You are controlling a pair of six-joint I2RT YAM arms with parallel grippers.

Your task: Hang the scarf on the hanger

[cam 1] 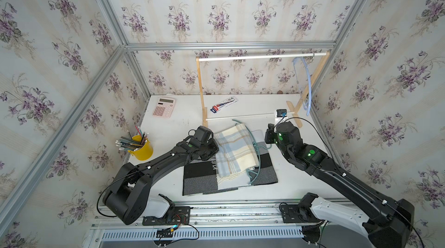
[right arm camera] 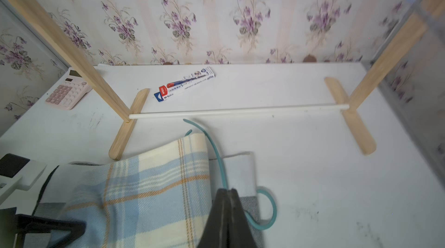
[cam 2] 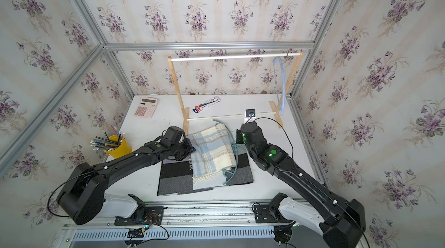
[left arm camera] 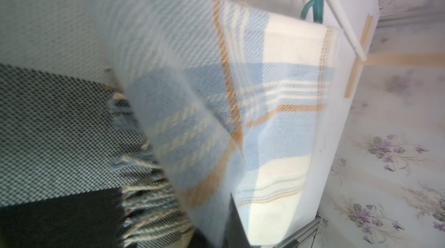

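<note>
A cream, blue and orange plaid scarf lies over a teal hanger on the table. Both ends and the curved hook show past the cloth; part of the lower bar is hidden. At the scarf's left edge, my left gripper is shut, with a raised fold of the cloth running into its fingers. Fringe hangs beside that fold. My right gripper points toward the hanger from the right side, its fingers shut. Nothing clearly shows between them, and the hanger passes behind their tips.
A dark and grey striped cloth lies under the scarf. Behind stands a wooden rack with a white rail, a blue hanger at its right end. A pen cup, calculator and pen pack sit around. The right of the table is clear.
</note>
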